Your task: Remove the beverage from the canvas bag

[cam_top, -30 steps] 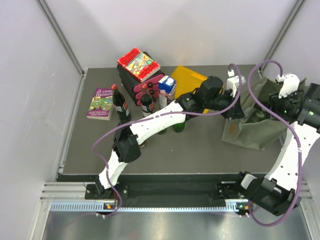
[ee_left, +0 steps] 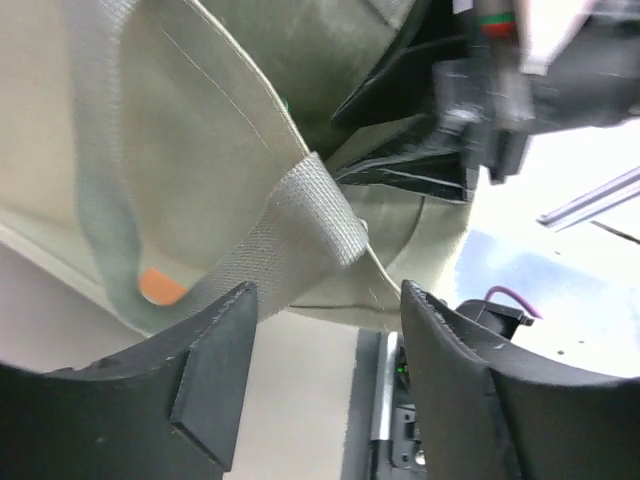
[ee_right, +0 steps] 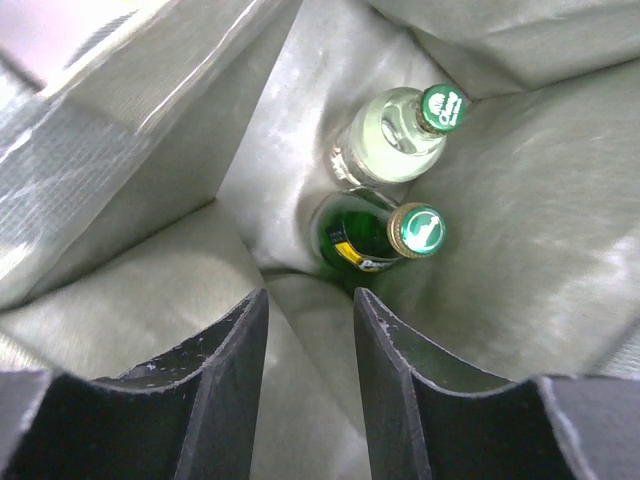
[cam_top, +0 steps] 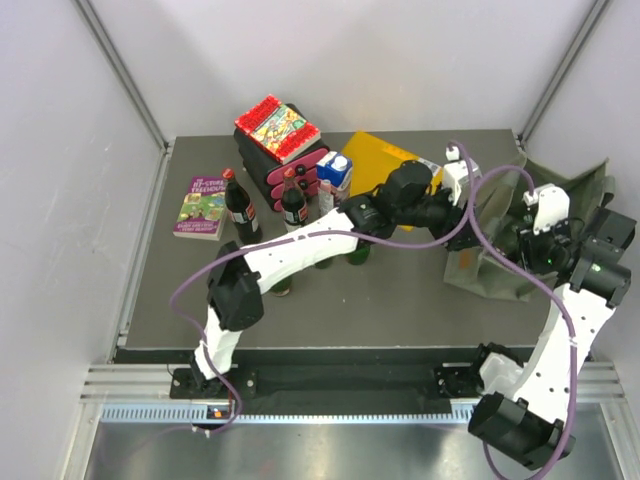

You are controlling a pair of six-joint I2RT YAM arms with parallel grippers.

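Observation:
The canvas bag stands with its mouth spread at the right end of the table. Inside it, in the right wrist view, are a clear bottle and a green glass bottle, both with green caps, side by side. My right gripper points down into the bag, its fingers parted and empty, a little short of the green bottle. At the bag's left rim is my left gripper, also parted, with the rim and webbing strap just beyond its fingertips; nothing shows gripped.
Two dark bottles with red caps, a blue-and-white carton, and books occupy the table's left and back. A yellow folder lies behind my left arm. The front middle of the table is clear.
My right gripper has moved left and toward the front, over the bag's opening. The left gripper has shifted slightly toward the front.

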